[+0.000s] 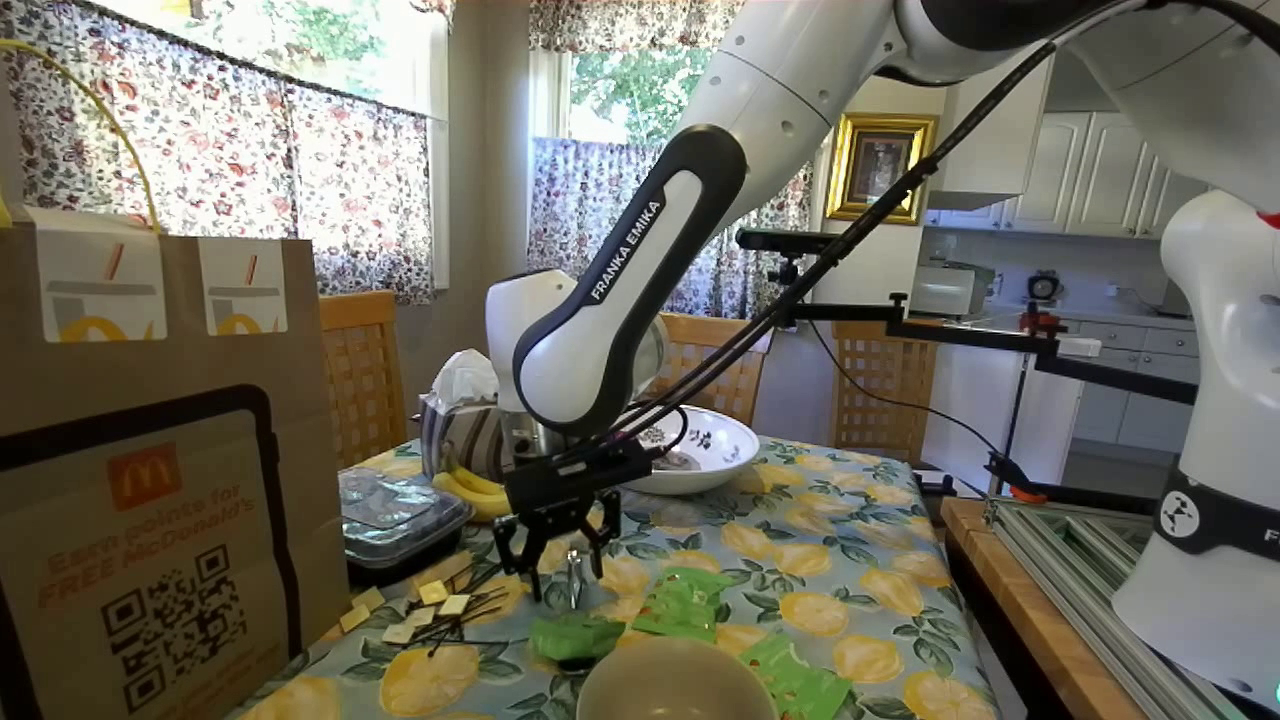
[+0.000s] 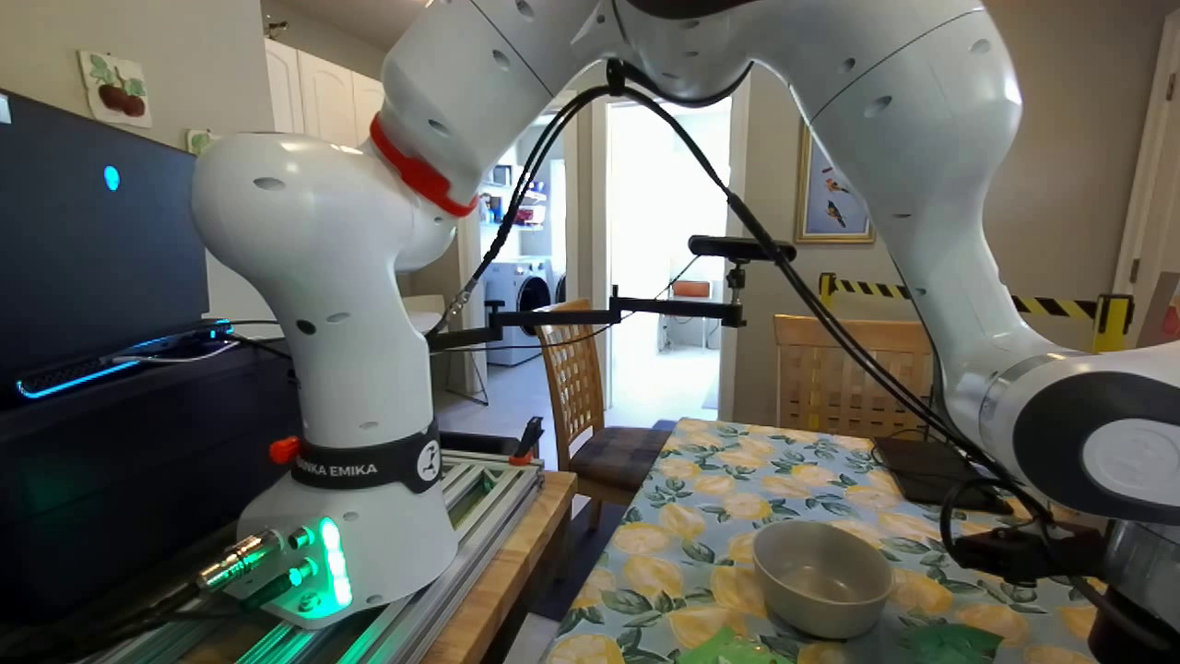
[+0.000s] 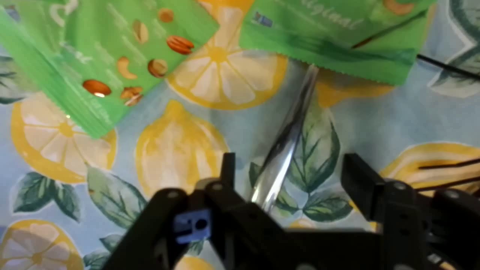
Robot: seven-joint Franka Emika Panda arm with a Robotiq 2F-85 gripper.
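A shiny metal utensil point(image 3: 283, 155) runs between the fingers of my gripper in the wrist view, with a gap on either side. Its far end meets the edge of a green nut packet point(image 3: 333, 38), where the tip is hidden. In exterior view 1, my gripper point(image 1: 566, 584) hangs low over the table, fingers apart, and the utensil point(image 1: 575, 580) shows between them. Whether the utensil touches the table is hard to tell. A second green packet point(image 3: 130, 58) lies to the left in the wrist view.
A beige bowl point(image 1: 678, 684) stands near the packets. Thin dark sticks and pale squares point(image 1: 420, 617) lie left of the gripper. Beyond them are a clear-lidded container point(image 1: 402, 516), bananas point(image 1: 480, 490) and a large white bowl point(image 1: 708, 456). The right part of the tablecloth point(image 1: 840, 528) is clear.
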